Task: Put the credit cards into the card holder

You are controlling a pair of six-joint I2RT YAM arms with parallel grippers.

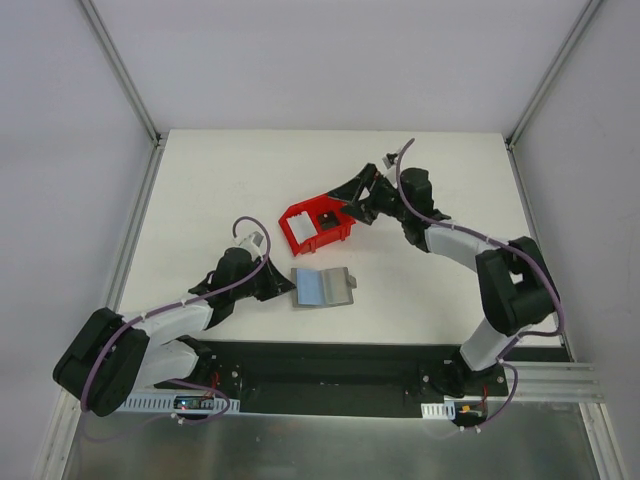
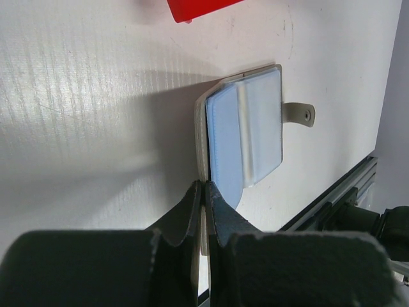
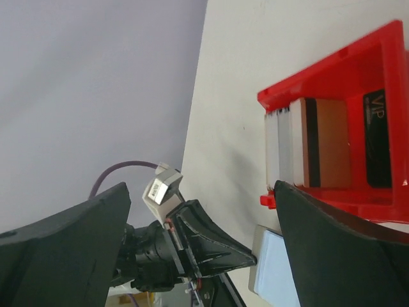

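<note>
The card holder [image 1: 337,287] lies open near the table's front, with blue and clear sleeves [image 2: 225,141]. My left gripper [image 1: 286,286] is shut at its left edge, fingertips closed on that edge in the left wrist view. A red box [image 1: 301,241] behind it holds cards: white ones on the left, a black "VIP" card [image 3: 376,137] and others on the right. My right gripper [image 1: 354,197] is open over the right part of the box, nothing visible between its fingers.
The white table [image 1: 450,150] is clear around the box and holder. Its dark front edge runs just beyond the holder.
</note>
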